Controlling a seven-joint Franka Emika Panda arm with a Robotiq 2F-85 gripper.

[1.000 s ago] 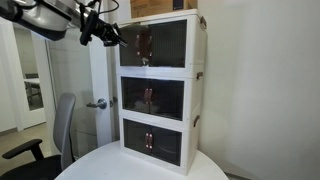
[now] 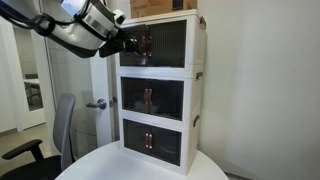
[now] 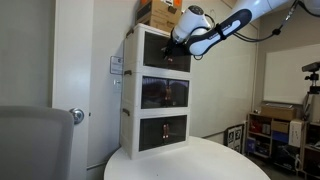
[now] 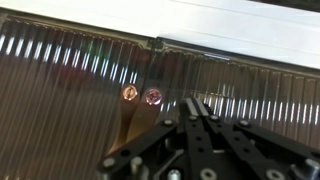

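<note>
A tall white cabinet (image 2: 197,100) with three stacked compartments stands on the round table. Each compartment has a pair of dark, see-through doors; the top doors (image 2: 170,43) are ribbed and look closed. Two brown handles (image 4: 128,112) hang side by side at the middle seam in the wrist view. My gripper (image 2: 134,46) is at the top compartment, in front of its left door near the handles. In the wrist view its dark fingers appear together just right of the handles, with nothing visible between them. Whether they touch the door cannot be told.
Cardboard boxes (image 3: 160,14) sit on top of the cabinet. The middle doors (image 2: 152,97) and bottom doors (image 2: 153,141) look closed. The white table (image 3: 205,162) has bare room around the cabinet's base. A grey chair (image 2: 62,130) stands at the left in exterior view 1.
The arm has moved right and slightly down, bringing my gripper from left of the cabinet to the front of the top doors. The cabinet and its doors look unchanged.
</note>
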